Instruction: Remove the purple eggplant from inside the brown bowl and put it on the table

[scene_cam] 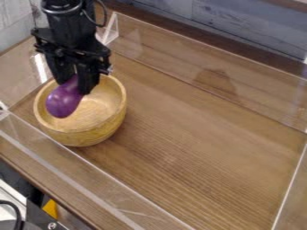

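The purple eggplant (pixel 64 100) is held by my gripper (pixel 74 79), which is shut on its upper end. It tilts downward over the left part of the brown bowl (pixel 106 124), in front of the bowl's inner wall. Whether its lower end touches the bowl cannot be told from this angle. The gripper's black body comes down from the top left and hides the bowl's far rim in part.
Bare wooden table (pixel 198 126) stretches wide and clear to the right of the bowl. A low wall (pixel 240 27) runs along the back. At the lower left lie dark cables (pixel 13 211) beyond the table's edge.
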